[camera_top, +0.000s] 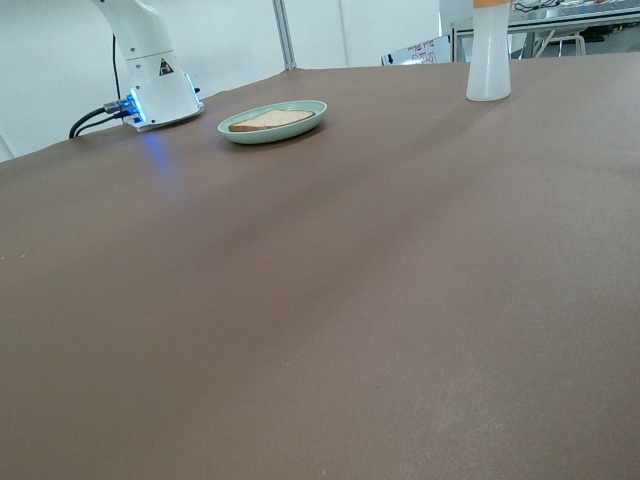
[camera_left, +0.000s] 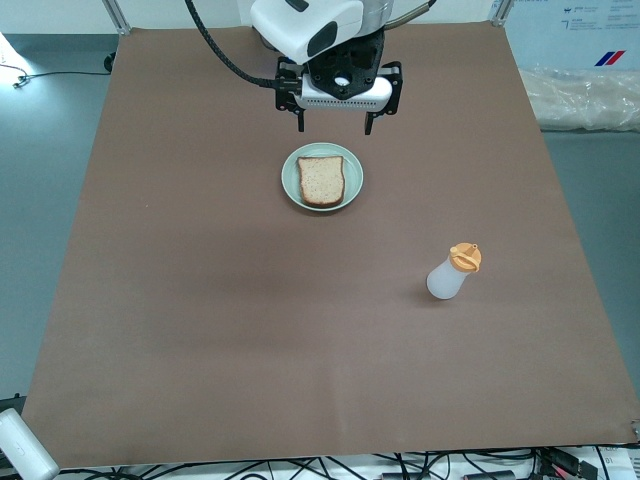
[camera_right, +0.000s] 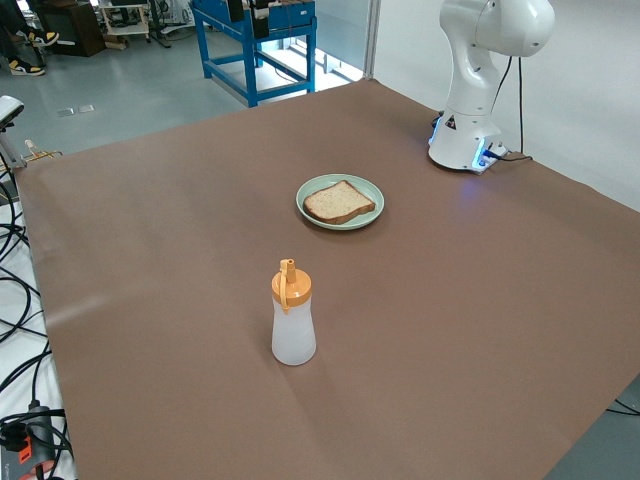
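A slice of bread (camera_left: 321, 181) lies on a pale green plate (camera_left: 353, 190), also seen in the top view and right view. A translucent squeeze bottle with an orange cap (camera_left: 452, 272) stands upright on the table, nearer the front right in the left view. The gripper (camera_left: 334, 124) hangs over the far side of the table, above and behind the plate, its two fingers apart with nothing between them.
The brown tabletop (camera_left: 250, 330) is otherwise clear. Cables and equipment (camera_right: 30, 430) run along the edge outside the tabletop. The arm's base (camera_right: 465, 140) stands at the far edge.
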